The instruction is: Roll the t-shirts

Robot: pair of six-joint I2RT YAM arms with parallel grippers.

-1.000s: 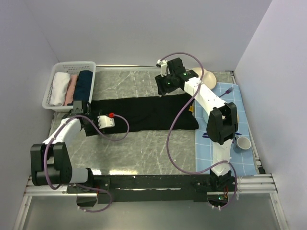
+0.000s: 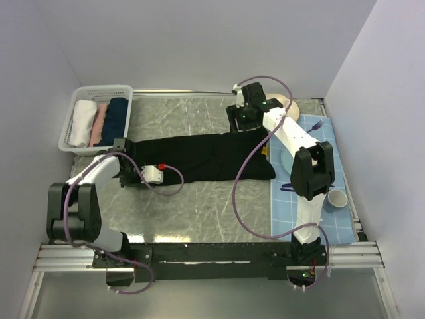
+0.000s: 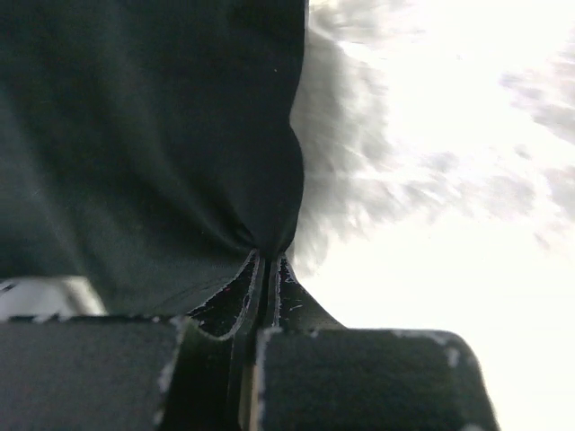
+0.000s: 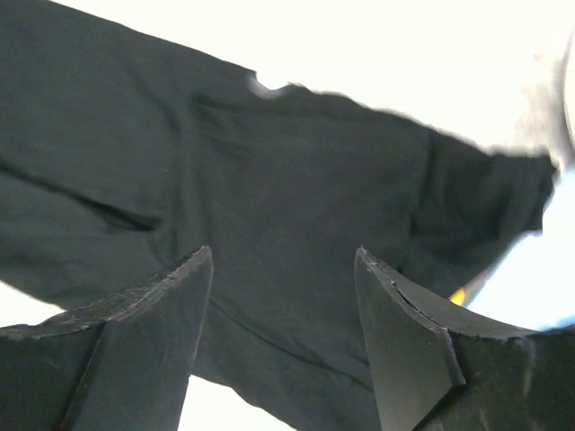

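Note:
A black t-shirt, folded into a long flat strip, lies across the middle of the table. At its left end, my left gripper is shut on the shirt, with fabric gathered to a point at the fingertips in the left wrist view. From above, the left arm partly covers that end. My right gripper is part open over the far edge of the shirt's right half. No cloth shows between its fingers; the shirt spreads out beyond them.
A white basket with folded cloths stands at the back left. To the right lie a blue checked mat, a white cup and a fork. Bare marble table is free in front of the shirt.
My left gripper has shifted slightly right, and the shirt's left end has moved right with it. The right gripper has moved right along the shirt's far edge.

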